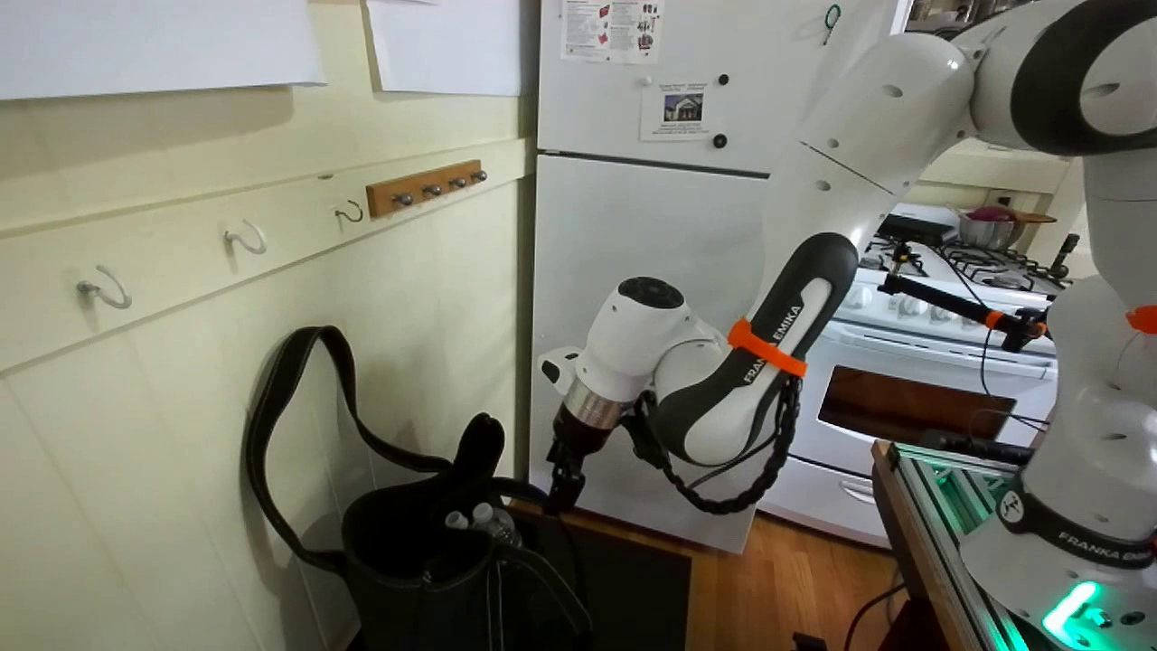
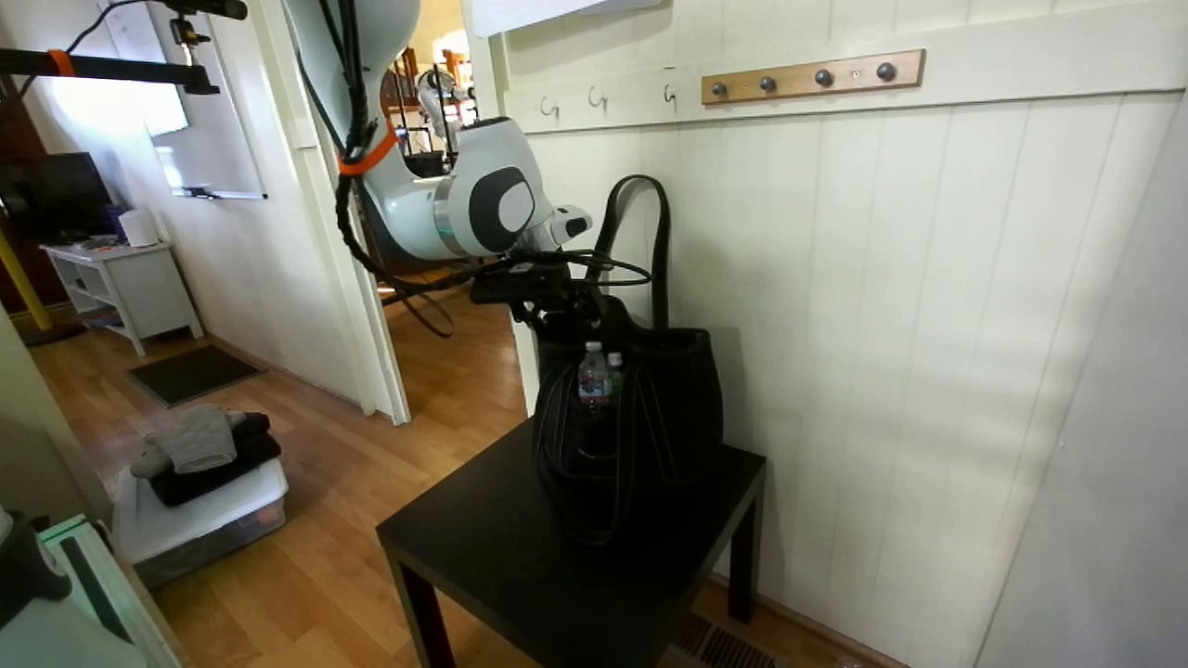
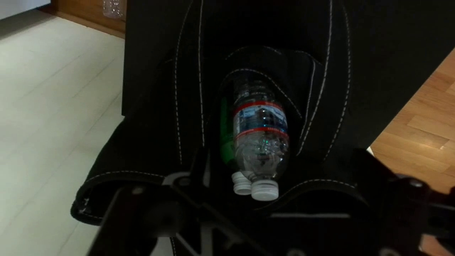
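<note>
A black tote bag (image 2: 679,390) with white stitching stands on a black table (image 2: 479,534), its handle loop upright by the wall. In the bag's outer pocket stand a clear water bottle (image 3: 261,140) with a red and blue label and, beside it, a green bottle (image 3: 226,132); both have white caps. My gripper (image 1: 560,501) is by the bag's pocket side, to the right of the bottles in exterior view 1. Its dark fingers are spread apart in the wrist view, with neither bottle gripped. The bag's inside is too dark to make out.
The wall carries hooks (image 1: 245,238) and a wooden peg rail (image 1: 426,186). A white fridge (image 1: 645,315) rises behind the arm. Bare tabletop lies in front of the bag, and a storage bin (image 2: 200,512) with folded clothes sits on the floor.
</note>
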